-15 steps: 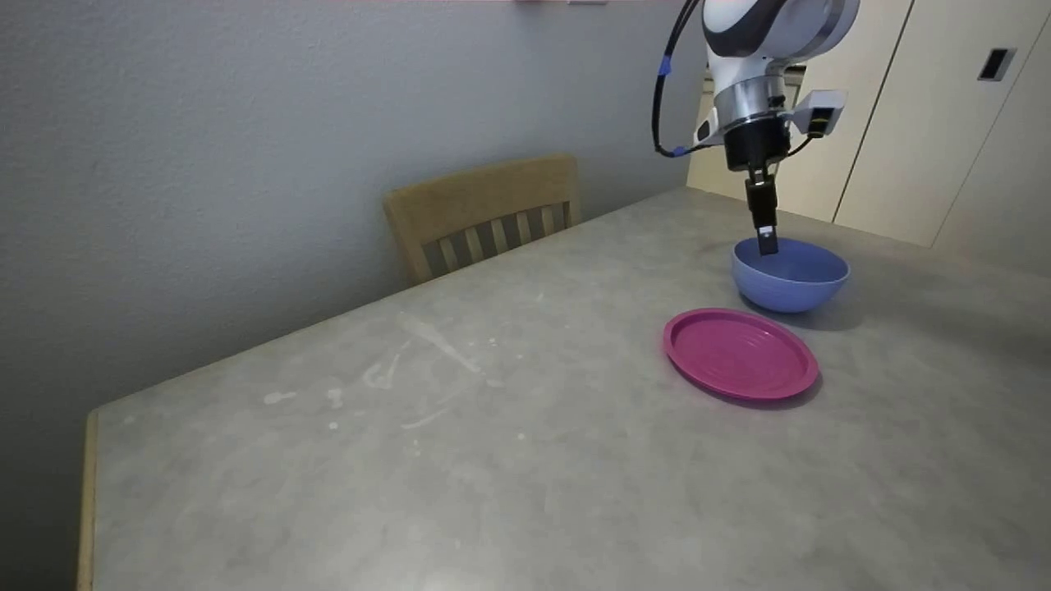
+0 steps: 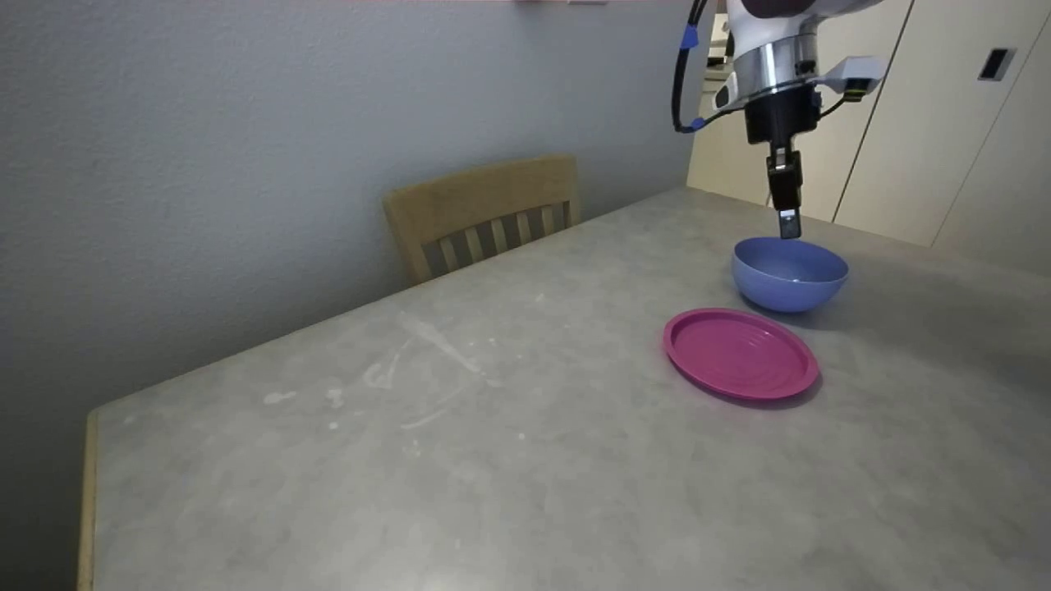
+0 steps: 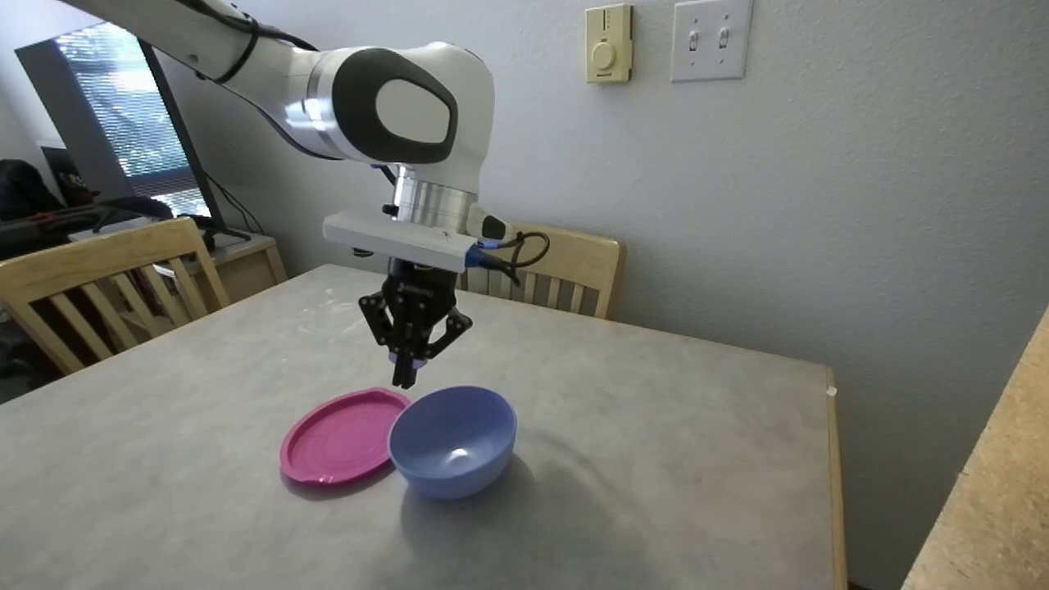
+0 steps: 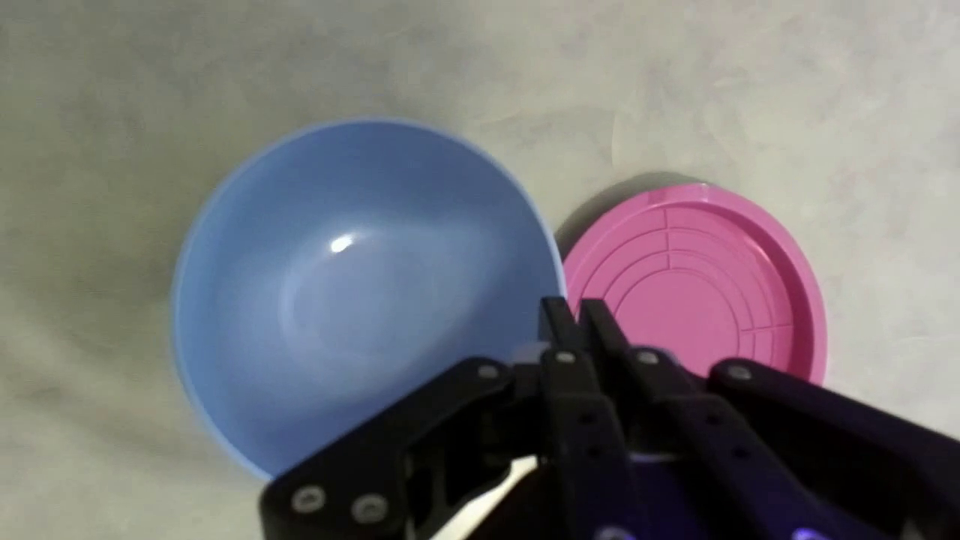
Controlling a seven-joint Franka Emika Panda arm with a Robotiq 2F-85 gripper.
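Observation:
My gripper points down with its fingers nearly together. Small lilac bits show at either side of the fingers, on the fingers themselves, with nothing held between them. In the wrist view, one of the lilac bits point(image 4: 529, 352) peeks out left of the fingers. An empty blue bowl point(image 3: 452, 442) stands upright on the table, and the fingertips hang above it near its rim on the plate side. Beside the bowl lies an empty pink plate point(image 2: 739, 356), flat on the table.
The grey table point(image 2: 473, 473) is clear apart from the bowl and plate, with wide free room around them. Wooden chairs point(image 3: 108, 260) stand at its edges. A wall point(image 3: 836, 197) rises behind one side.
The gripper has risen and moved to the right in exterior view 1, from over the bowl's left side to over its middle. Bowl and plate have not moved.

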